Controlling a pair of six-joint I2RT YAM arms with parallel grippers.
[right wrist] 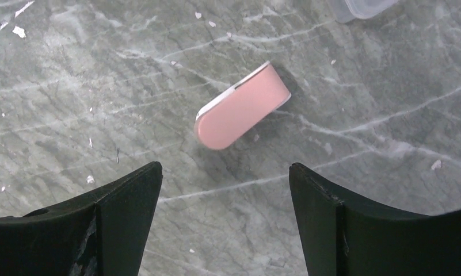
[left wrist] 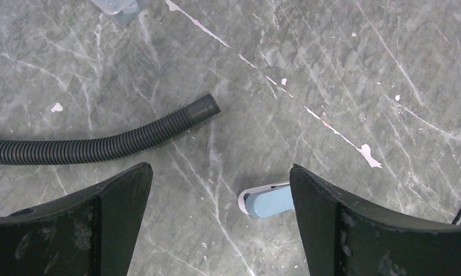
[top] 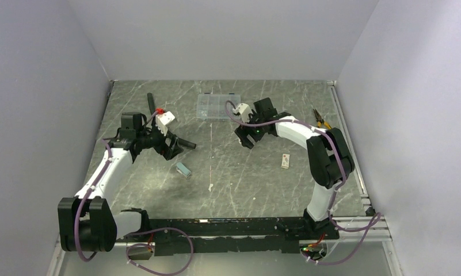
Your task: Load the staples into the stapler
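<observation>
A small blue stapler (top: 183, 169) lies on the grey marbled table, just below and right of my left gripper (top: 171, 150) in the top view. In the left wrist view the blue stapler (left wrist: 269, 201) sits partly behind the right-hand finger. That left gripper is open and empty. A pink stapler (right wrist: 242, 108) rests on the table ahead of my right gripper, whose fingers stand wide apart with nothing between them. From above, the right gripper (top: 244, 138) covers this pink stapler. To its right lies a small pale box (top: 285, 161), perhaps the staples.
A clear compartment case (top: 218, 107) stands at the back middle. The black corrugated hose (left wrist: 101, 148) runs behind the left gripper. Pliers with yellow handles (top: 320, 119) lie at the right edge. The table's front middle is free.
</observation>
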